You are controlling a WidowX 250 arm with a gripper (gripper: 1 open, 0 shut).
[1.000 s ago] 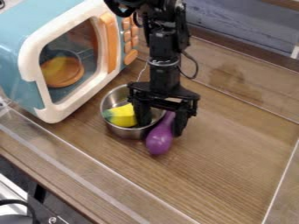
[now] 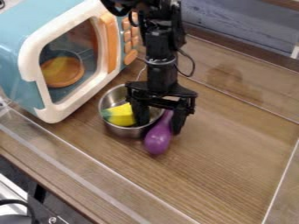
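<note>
My black gripper (image 2: 159, 112) hangs low over a steel bowl (image 2: 114, 126) and a purple eggplant (image 2: 156, 140), which lies on the wooden surface against the bowl's right side. A yellow object with a green end (image 2: 121, 115) sits in the bowl. The gripper's fingers are near the bowl's right rim and the eggplant's upper part; whether they are shut on anything I cannot tell.
A blue-and-white toy microwave (image 2: 59, 96) with an orange plate inside stands at the upper left. A wooden backboard runs behind. The wooden counter (image 2: 228, 166) is clear to the right and in front.
</note>
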